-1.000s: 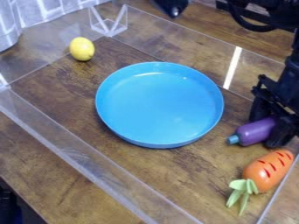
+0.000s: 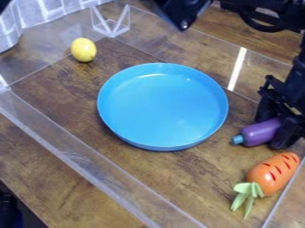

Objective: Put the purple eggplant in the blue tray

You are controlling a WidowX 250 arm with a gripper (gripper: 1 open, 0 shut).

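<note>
The purple eggplant (image 2: 259, 133) lies on the wooden surface, just right of the blue tray (image 2: 163, 106). Its blunt grey-blue end points toward the tray, and the other end disappears under my black gripper (image 2: 281, 118). The gripper's dark fingers sit over and beside the eggplant at the right edge of the view. How tightly they close on it is hidden, so I cannot tell whether they grip it. Nothing lies in the round tray.
An orange toy carrot (image 2: 272, 175) with a green top lies just in front of the eggplant. A yellow lemon (image 2: 84, 49) rests at the back left, near a clear plastic piece (image 2: 111, 21). Bare wood shows left of and in front of the tray.
Dark arm parts at the top of the view have come lower and show larger. My gripper has shifted only slightly around the eggplant, which looks still.
</note>
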